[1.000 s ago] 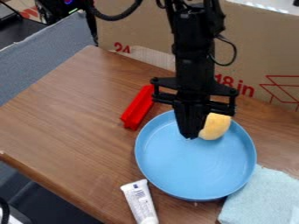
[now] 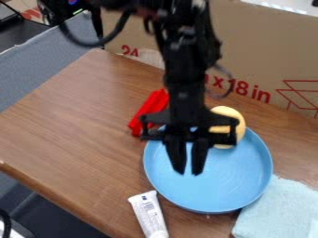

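Note:
My black gripper [image 2: 188, 156] is over the back half of a blue plate [image 2: 209, 187], its fingers pointing down. Whether anything sits between the fingers is hard to tell. A yellow sponge-like object [image 2: 226, 119] shows behind the gripper at the plate's back edge, partly hidden by it. A red object [image 2: 147, 112] lies on the wooden table [image 2: 69, 130] behind and left of the plate.
A white tube [image 2: 148, 214] lies front left of the plate, a pale blue cloth [image 2: 276, 214] front right. A cardboard box wall [image 2: 267, 65] stands along the back. The table's left part is clear.
The gripper has moved forward and down in the view, from beside the yellow object to over the plate, and now covers more of the yellow object's front.

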